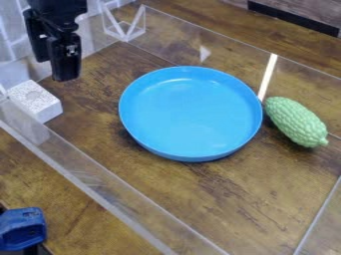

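Note:
My black gripper is at the upper left, pointing down and open, above and behind a white block. Nothing shows between its fingers. A large blue plate lies on the wooden table in the middle, empty. A green bumpy vegetable-like object lies to the right of the plate.
A blue object sits at the lower left edge. Clear panels run along the left, back and right. The wooden table is bare in front of the plate.

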